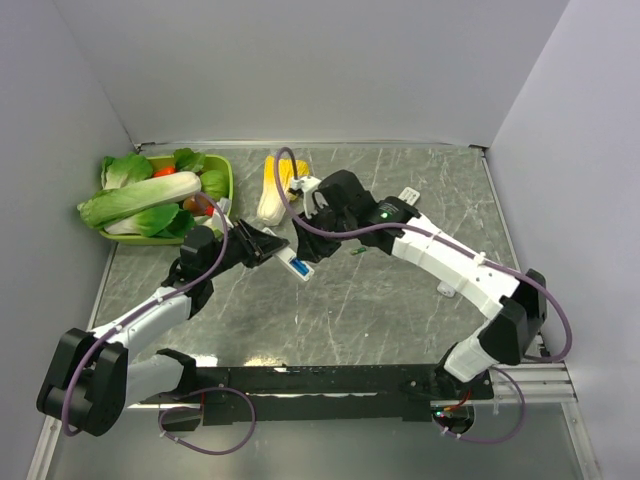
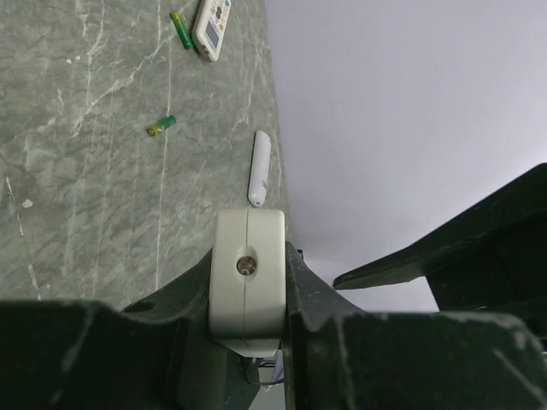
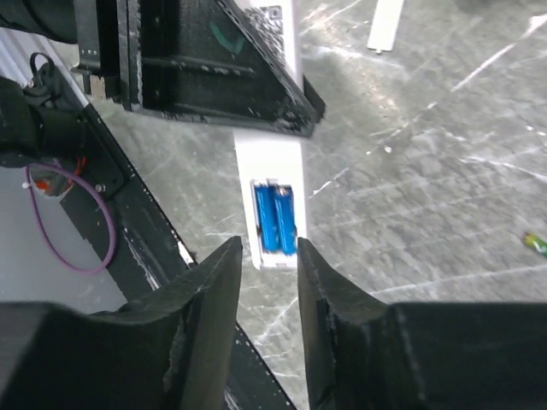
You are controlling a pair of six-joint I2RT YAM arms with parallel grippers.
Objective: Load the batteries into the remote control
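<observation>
My left gripper (image 1: 262,245) is shut on the white remote (image 1: 292,262), held across the middle with its battery bay up; the right wrist view shows two blue batteries (image 3: 276,218) lying side by side in the bay. My right gripper (image 1: 313,250) is just right of the remote, fingertips pointed at the bay, a narrow gap between them with nothing visible in it. In the left wrist view, green batteries (image 2: 161,125) (image 2: 181,30) lie on the counter.
A green basket of vegetables (image 1: 225,170) stands at back left, a yellow-and-white napa cabbage behind the grippers. A second remote (image 2: 210,30) and a white cover-like piece (image 2: 260,168) lie on the right side. The front middle counter is clear.
</observation>
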